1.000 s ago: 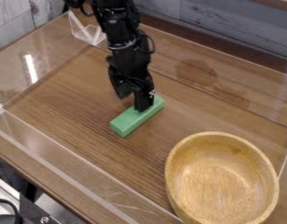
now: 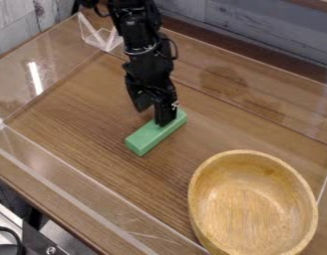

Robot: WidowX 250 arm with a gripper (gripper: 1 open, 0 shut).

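Observation:
My black gripper [image 2: 152,102] reaches down from the top of the camera view over the upper end of a green rectangular block [image 2: 155,137], which lies at an angle on the wooden table. The gripper is open, with its fingers at or just above that end of the block; whether they touch it I cannot tell.
A large pale yellow bowl [image 2: 253,199] sits at the lower right. Clear plastic pieces stand at the upper left and left edge. The wooden table [image 2: 73,149] is otherwise clear, and dark cables lie at the lower left.
My gripper has shifted very slightly; the green block and bowl stay where they were.

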